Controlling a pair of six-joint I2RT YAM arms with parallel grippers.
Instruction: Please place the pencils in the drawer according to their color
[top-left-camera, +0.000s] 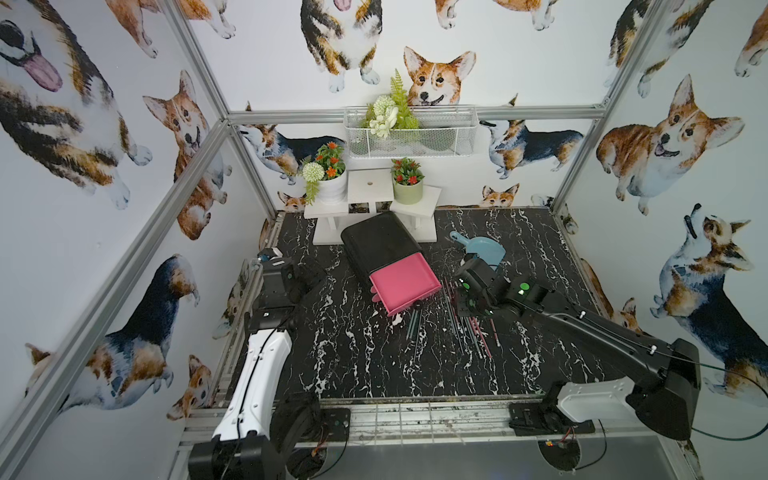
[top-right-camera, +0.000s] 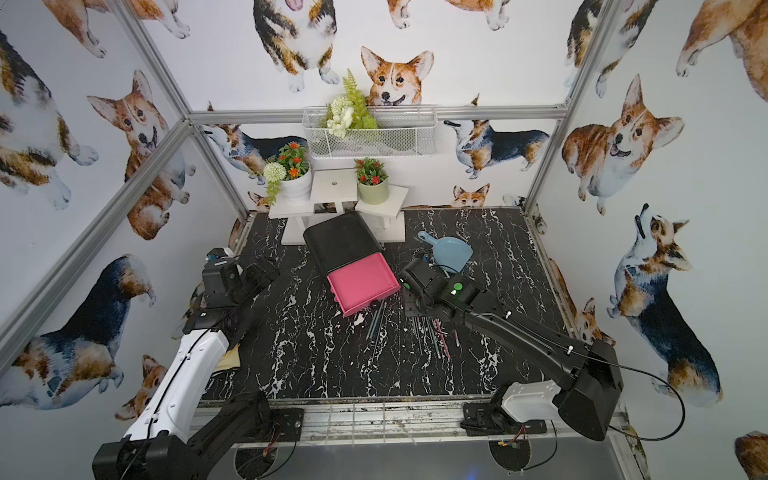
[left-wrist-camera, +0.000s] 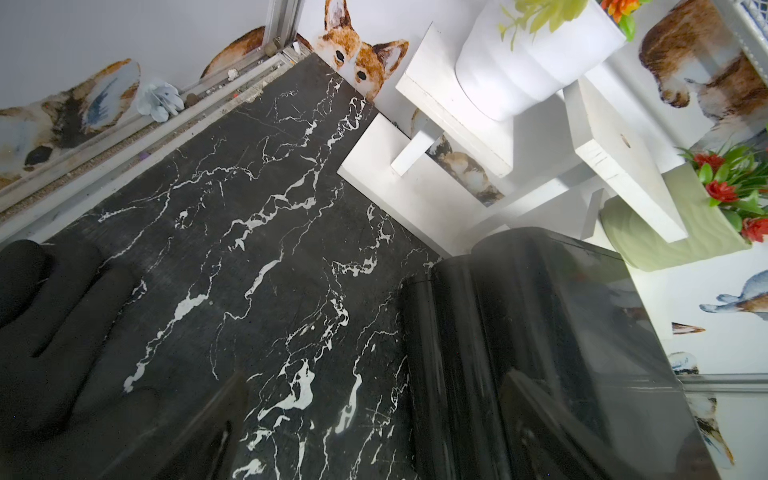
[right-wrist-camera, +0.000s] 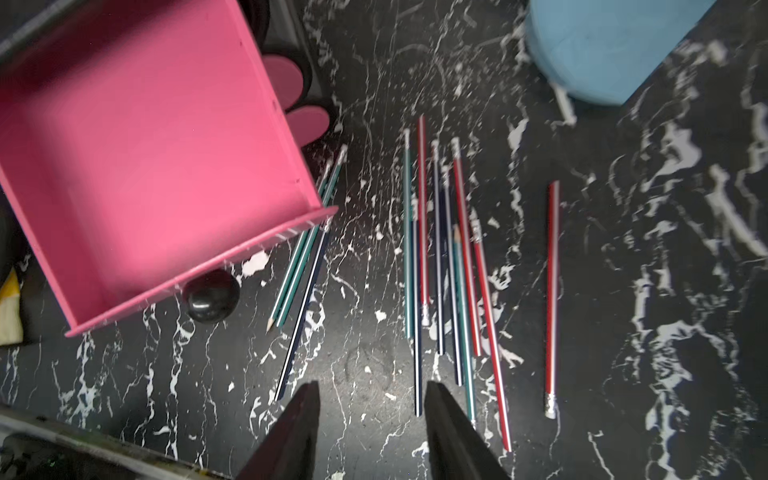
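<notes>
The pink drawer (right-wrist-camera: 152, 152) stands pulled out of the black cabinet (top-left-camera: 380, 244), and no pencils show on its floor in the right wrist view. Beside its corner lie teal pencils (right-wrist-camera: 304, 256) and a dark blue pencil (right-wrist-camera: 302, 320). Further right is a mixed cluster of teal, dark blue and red pencils, among them a red pencil (right-wrist-camera: 422, 200). One red pencil (right-wrist-camera: 552, 280) lies apart. My right gripper is above the pencils, its fingers apart and empty. Left of the cabinet, my left gripper is open with nothing between its fingers.
A blue dustpan (top-left-camera: 485, 253) lies behind the pencils. Behind the cabinet, a white stand (left-wrist-camera: 448, 188) bears two potted plants. A black glove with a yellow cuff (top-right-camera: 229, 360) is by the left arm. Table to the right of the pencils is clear.
</notes>
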